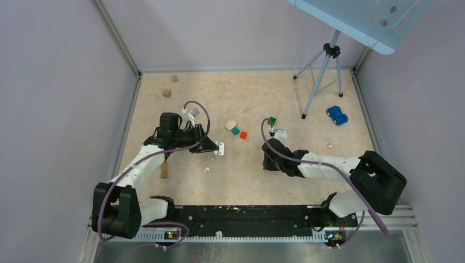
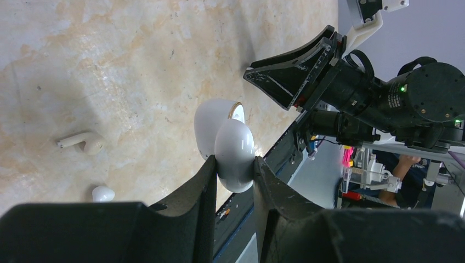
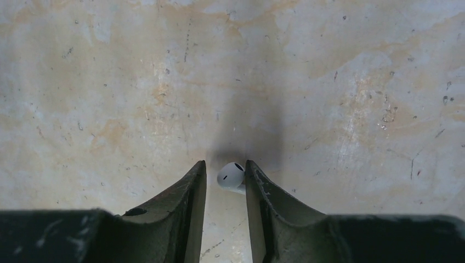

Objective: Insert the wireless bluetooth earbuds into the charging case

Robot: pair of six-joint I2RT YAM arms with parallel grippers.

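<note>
The white charging case (image 2: 234, 156) is pinched between the fingertips of my left gripper, with its lid (image 2: 215, 126) swung open; in the top view the case (image 1: 221, 149) is above the table. A white earbud (image 2: 79, 141) with its stem lies on the table, left in the left wrist view. Below it is a small rounded white piece (image 2: 103, 193). My right gripper is part open, pointing down. Another white earbud (image 3: 231, 176) shows between its fingertips, close to the right-hand finger with a gap at the other. Whether it touches is unclear.
Beyond the arms lie a red block (image 1: 243, 135), a teal block (image 1: 235, 131), a cream block (image 1: 231, 125) and a green block (image 1: 272, 120). A blue toy car (image 1: 337, 115) and a tripod (image 1: 323, 76) stand at the back right. Table between the grippers is clear.
</note>
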